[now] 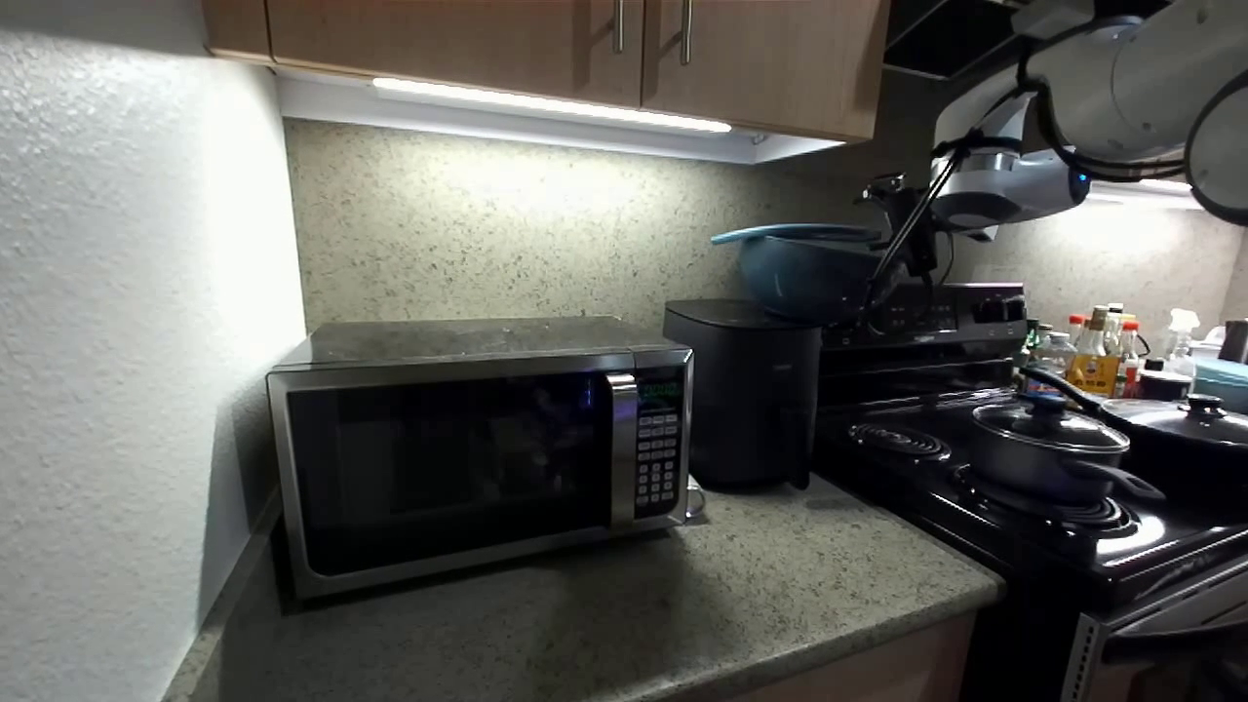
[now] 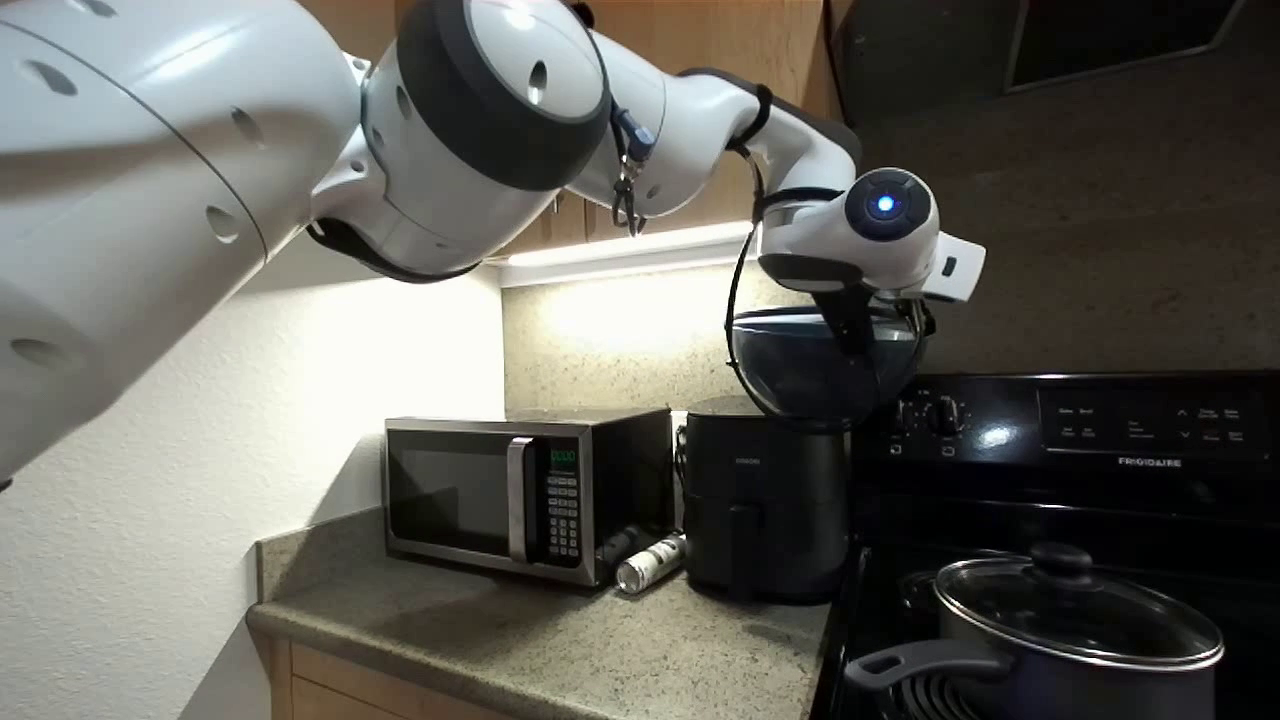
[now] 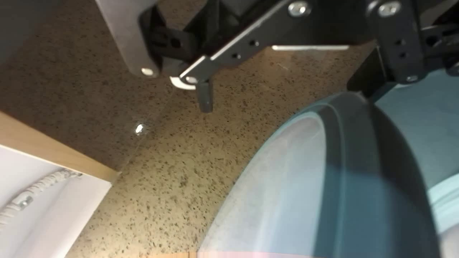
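A dark blue bowl (image 1: 801, 279) sits on the black air fryer (image 1: 743, 392), overhanging its right side, with a lighter blue rimmed piece (image 1: 796, 232) on top. In exterior view 2 the bowl (image 2: 792, 366) lies partly behind my wrist and gripper. The wrist view has my gripper open, its fingers wide apart. One finger (image 3: 204, 95) stands clear over the speckled wall; the other (image 3: 370, 76) is close against the blue bowl's rim (image 3: 355, 142). Whether it touches the rim, I cannot tell.
A microwave (image 1: 468, 456) stands left of the fryer, with a can (image 2: 651, 564) between them. The stove (image 1: 901, 468) holds a lidded pot (image 1: 1041, 450) on the right. Cabinets (image 1: 468, 47) hang above. The front counter (image 1: 749, 585) is clear.
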